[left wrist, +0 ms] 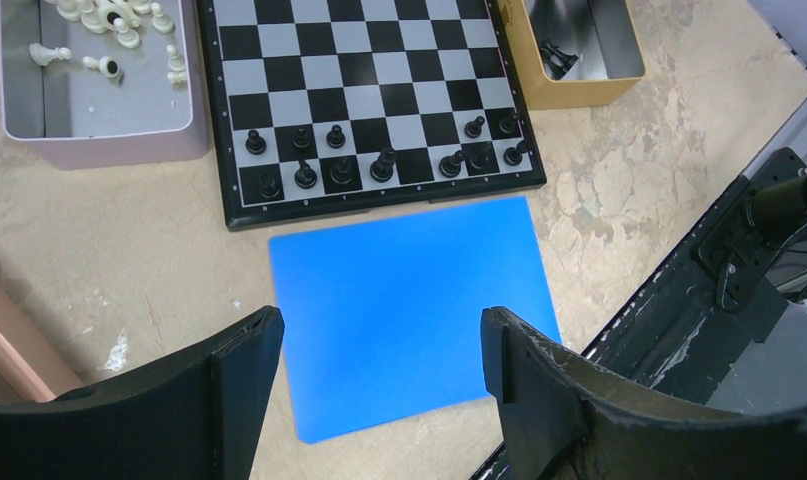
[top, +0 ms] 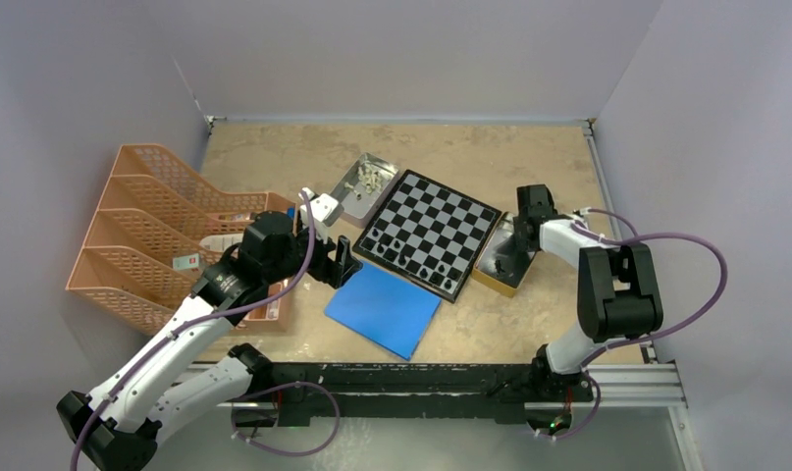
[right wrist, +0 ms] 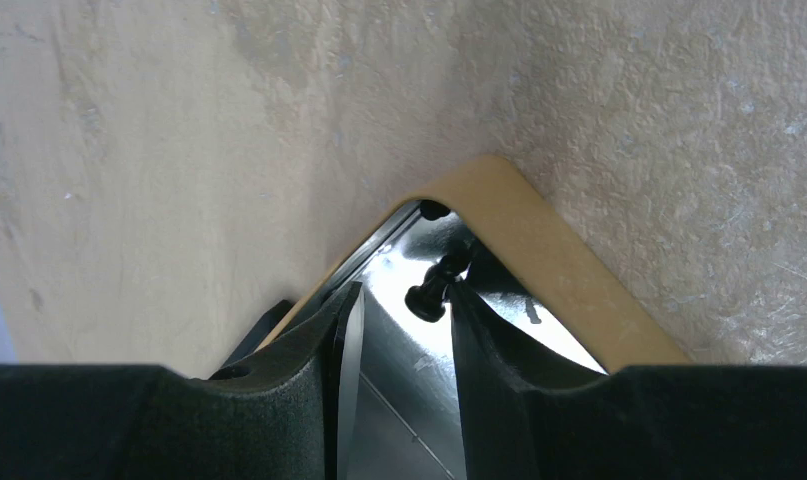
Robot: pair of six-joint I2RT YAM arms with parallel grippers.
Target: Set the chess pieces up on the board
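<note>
The chessboard (top: 428, 221) carries several black pieces along its near edge (left wrist: 341, 169). My right gripper is over the yellow box (top: 495, 280), its fingers part open around the end of a lying black piece (right wrist: 429, 298); another piece is partly visible at the box's corner. Whether the fingers touch the piece is unclear. My left gripper hangs open near the blue mat (top: 382, 309), with nothing between its fingers.
A grey box (left wrist: 109, 110) of white pieces stands left of the board. An orange organiser (top: 136, 255) fills the left side. The table's back is clear.
</note>
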